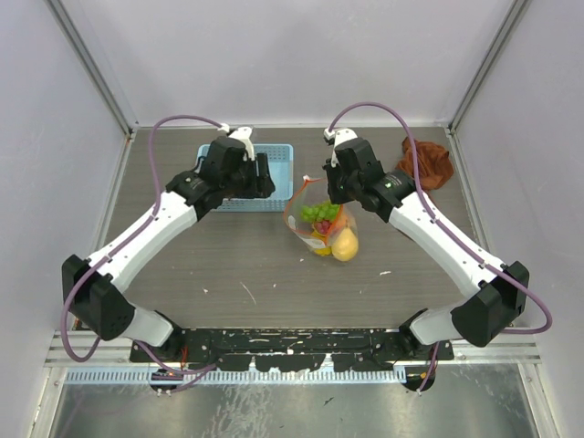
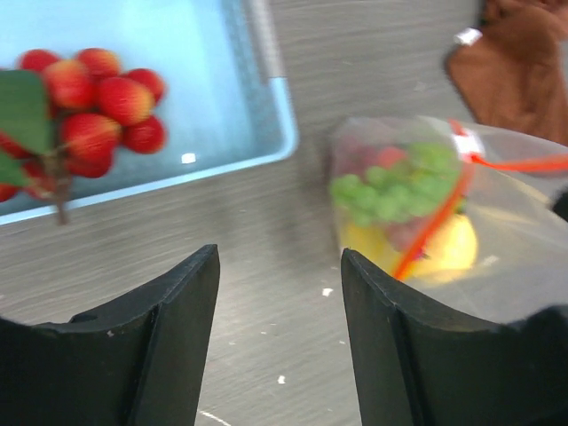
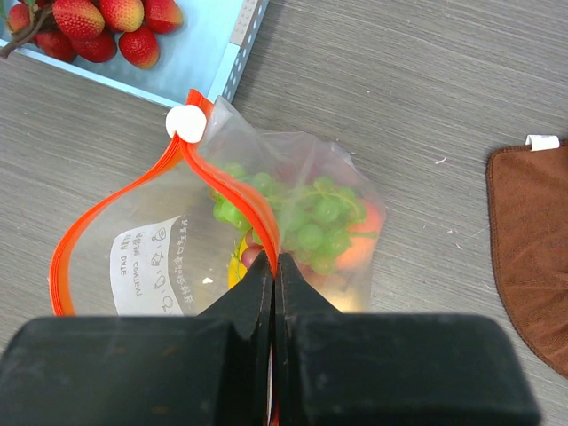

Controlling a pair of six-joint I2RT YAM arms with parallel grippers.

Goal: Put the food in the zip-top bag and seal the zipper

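Note:
The clear zip top bag (image 3: pixel 146 226) has an orange zipper rim, and its mouth gapes. Inside lie green grapes (image 3: pixel 311 226) and yellow fruit (image 2: pixel 448 248); the top view also shows a pear-shaped yellow piece (image 1: pixel 345 245). My right gripper is shut on the bag's orange rim. To the left of the bag, my left gripper stands open, only bare table between its fingers. Red strawberries (image 3: pixel 105 28) with a stem lie in the blue basket (image 3: pixel 204 71), largely hidden by the left arm from above.
The basket (image 1: pixel 281 169) stands behind the left gripper at the back. A crumpled brown cloth (image 1: pixel 427 162) lies at the back right. In front of the bag the table (image 1: pixel 255 292) is clear.

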